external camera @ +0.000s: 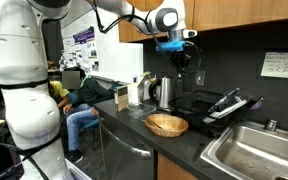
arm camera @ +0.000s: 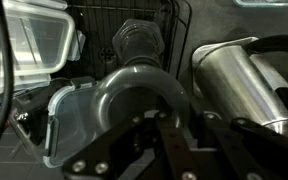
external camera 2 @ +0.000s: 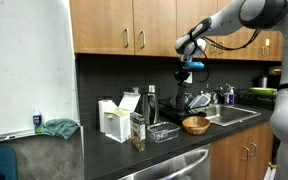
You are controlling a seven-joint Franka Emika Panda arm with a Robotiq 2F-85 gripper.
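Observation:
My gripper (external camera: 188,53) is raised high above the counter, below the wooden cupboards, and is shut on a dark round vessel. In the wrist view the vessel's grey rounded rim (arm camera: 106,100) fills the middle, and it hides my fingertips. Exactly what kind of vessel it is cannot be told. Past it, farther down, shows a dark faceted object (arm camera: 139,40) by the wire dish rack (arm camera: 92,18). In both exterior views the vessel barely stands out from the black wall.
Clear containers (arm camera: 34,40) lie on the left in the wrist view, a metal kettle (arm camera: 239,85) on the right. On the counter stand a wicker bowl (external camera: 166,125), a small cardboard box (external camera: 122,98) and a dish rack (external camera: 229,105) beside the sink (external camera: 254,150).

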